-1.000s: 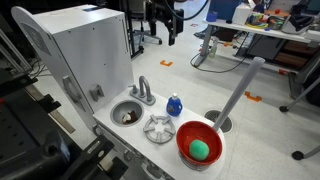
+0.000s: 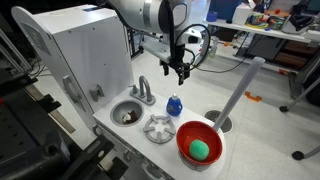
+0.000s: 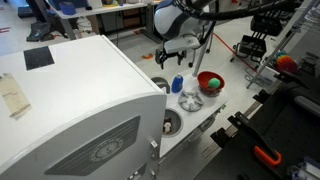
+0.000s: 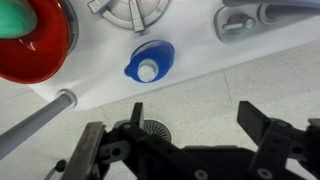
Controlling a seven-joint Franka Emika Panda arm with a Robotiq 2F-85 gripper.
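My gripper (image 2: 172, 76) hangs open in the air above and behind a small blue bottle (image 2: 174, 105), with nothing between its fingers. The bottle stands upright on the white counter, its pale top (image 4: 148, 70) seen from above in the wrist view. Two dark fingers (image 4: 95, 150) reach in from the bottom of that view, wide apart, with bare floor visible between them. To the right of the bottle in exterior view 1 sits a red bowl (image 2: 184, 146) holding a green round object (image 2: 199, 150).
A silver burner (image 2: 159, 128) lies on the counter beside the bottle. The faucet (image 2: 145, 91) and round sink (image 2: 126, 111) are further left, near a white cabinet (image 2: 88, 62). A grey post (image 2: 238, 92) rises behind the bowl.
In exterior view 1 my gripper has come down from high up, closer to the counter and the blue bottle. The bottle, bowl and burner have not moved.
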